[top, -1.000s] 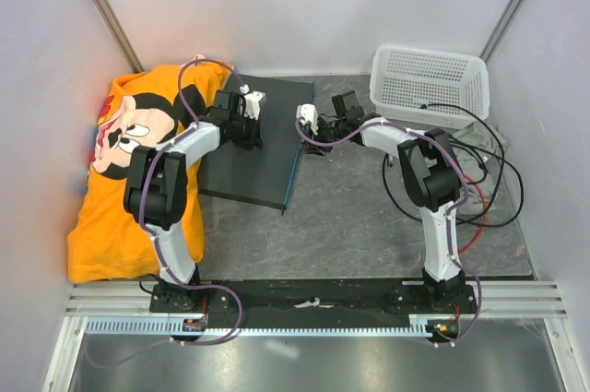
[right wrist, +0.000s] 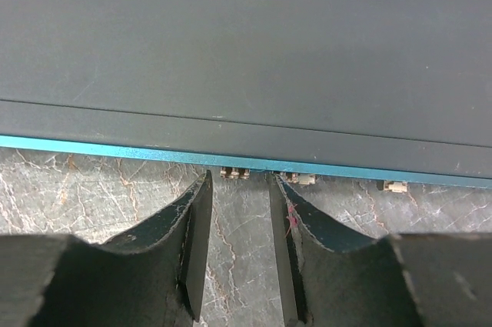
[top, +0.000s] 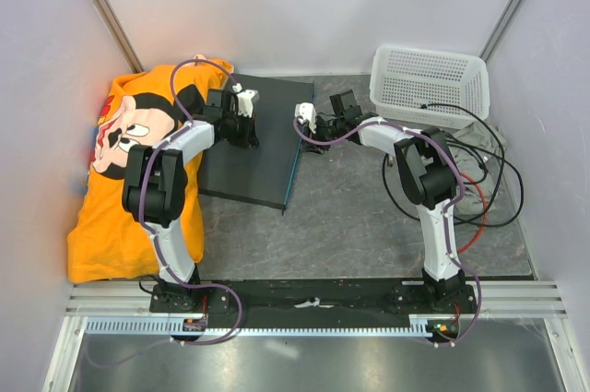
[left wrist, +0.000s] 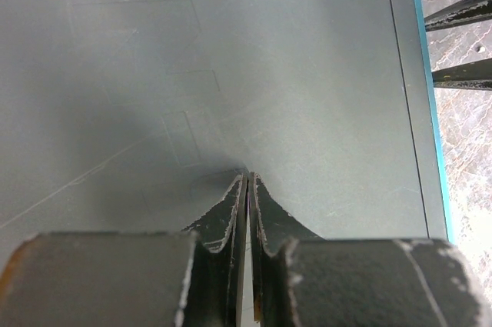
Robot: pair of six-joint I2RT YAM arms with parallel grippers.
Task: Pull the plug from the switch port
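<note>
The dark switch [top: 249, 171] lies flat at centre-left, its teal edge [right wrist: 115, 150] facing right. My left gripper is shut on top of it, nothing visible between its fingertips. My right gripper is at that edge, its two fingers apart, pointing at small metal connector pieces [right wrist: 234, 172] that show just below the teal strip. Another small piece [right wrist: 395, 186] sticks out further along the edge. Whether a plug sits in a port is hard to tell, as the edge hides the ports.
An orange cartoon cloth [top: 120, 217] lies at the left. A white basket [top: 429, 65] stands at the back right, with coiled black and red cables [top: 484, 217] below it. The grey floor in front of the switch's right side is clear.
My left gripper has shifted slightly left over the switch. My right gripper has moved very little at the edge.
</note>
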